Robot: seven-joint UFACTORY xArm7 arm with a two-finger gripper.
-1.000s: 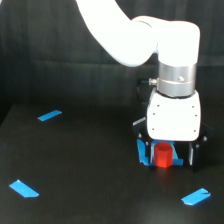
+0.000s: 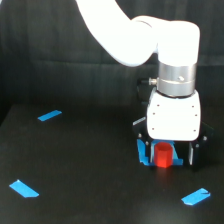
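Note:
A small red object (image 2: 163,155) is below the white hand of my gripper (image 2: 165,153), near the right side of the camera view. Blue tape (image 2: 142,152) marks the black surface around it. Dark finger parts show beside and below the hand, but they blend into the black background. Whether the fingers touch the red object cannot be made out. The hand hides the area just behind the object.
Separate strips of blue tape lie on the black table (image 2: 85,165): one at the far left (image 2: 50,115), one at the near left (image 2: 24,188) and one at the near right (image 2: 196,197). The table's left and middle are otherwise clear.

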